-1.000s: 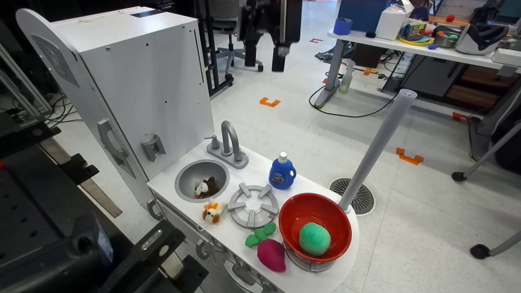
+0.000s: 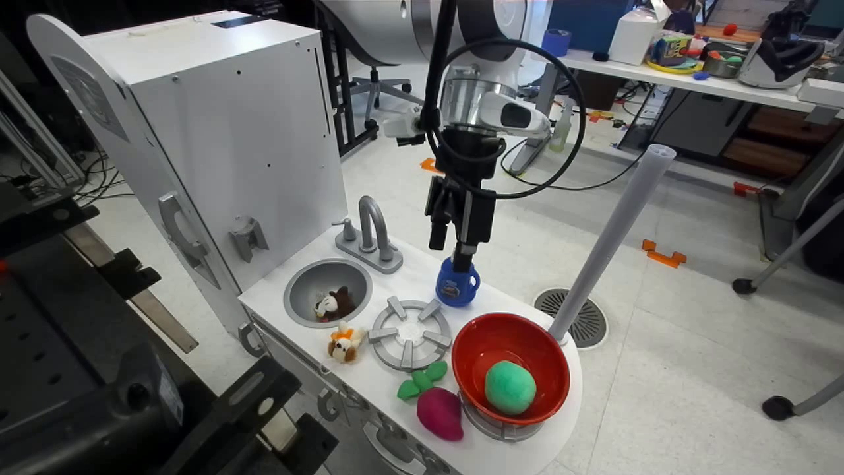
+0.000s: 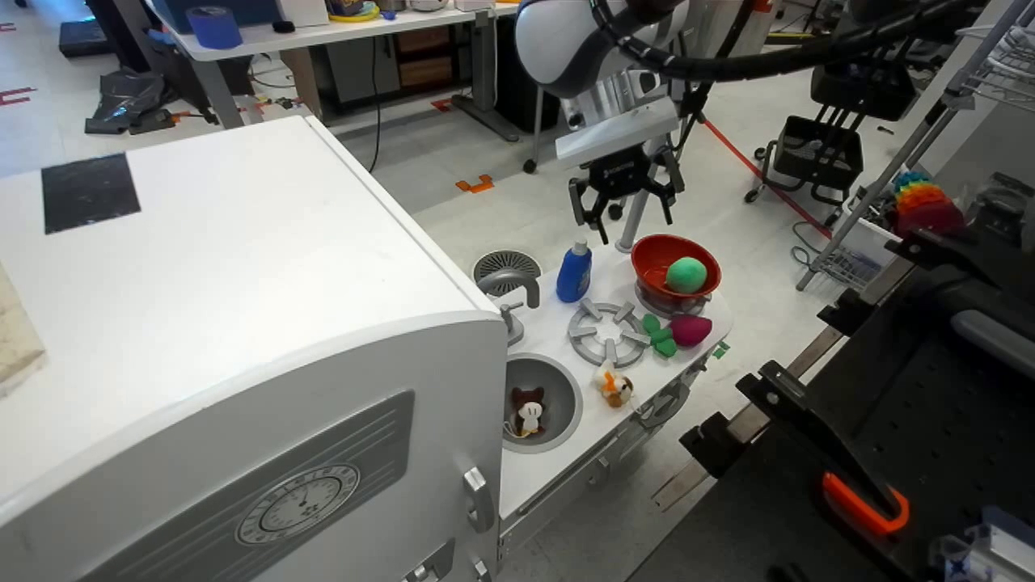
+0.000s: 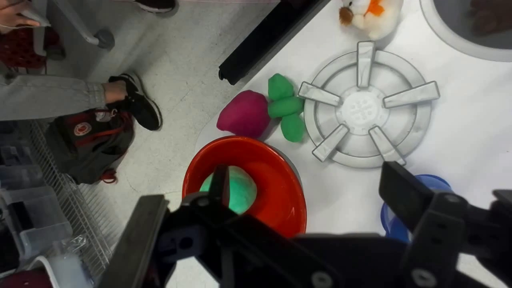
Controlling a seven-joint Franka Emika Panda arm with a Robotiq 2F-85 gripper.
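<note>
My gripper [image 3: 635, 228] is in the air above the play-kitchen counter, pointing down and open, its two fingers well apart with nothing between them. In the wrist view one finger overlaps the red bowl [image 4: 276, 192] and the other partly covers the blue bottle [image 4: 434, 182]. The bottle [image 3: 574, 273] stands upright on the counter, below the gripper; its top is hidden behind a finger in exterior view 1. A green ball [image 2: 510, 388] rests inside the bowl. Beside the bowl lie a magenta plush piece [image 2: 440, 414] and its green leafy part [image 2: 422, 380].
A grey burner [image 2: 409, 335] lies left of the bowl in exterior view 1. One plush dog [image 2: 345, 344] sits by the sink [image 2: 295, 294]; a brown-and-white plush [image 3: 528, 411] lies in it. The faucet [image 2: 372, 229], tall white cabinet [image 2: 237, 134] and grey post [image 2: 610, 241] rise around the counter.
The gripper has come down and slightly right in exterior view 1, from high behind the counter to just over the blue bottle. The counter objects have not moved.
</note>
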